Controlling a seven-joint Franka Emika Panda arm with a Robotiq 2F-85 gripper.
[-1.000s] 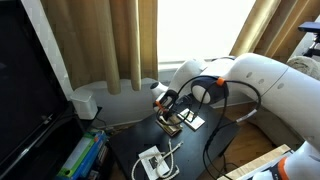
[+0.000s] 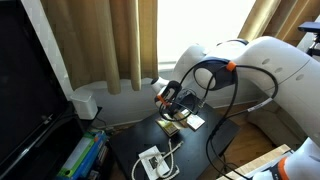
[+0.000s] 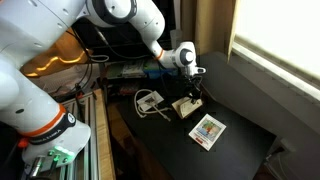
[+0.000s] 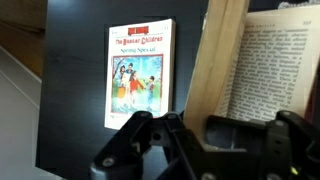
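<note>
In the wrist view, an open book [image 4: 262, 68] lies on the right with its printed page facing up. A tan strip of its pages or cover [image 4: 217, 55] stands raised along the near side and runs down to my gripper. The gripper is shut at the bottom of that view; whether a thin sheet lies between its fingers is hidden. In exterior view 2, the gripper [image 3: 194, 91] is low over the open book [image 3: 186, 107].
A paperback with a picture cover [image 4: 138, 75] lies flat beside the open book, face up. A white sheet with a dark item [image 3: 150, 101] and a pale cable [image 3: 141, 112] lie farther left. The dark table [image 3: 240, 150] is clear at the front right.
My arm and gripper have shifted only slightly. More of the open book's pale surface shows beneath the gripper in exterior view 1. The other things on the table have stayed put.
</note>
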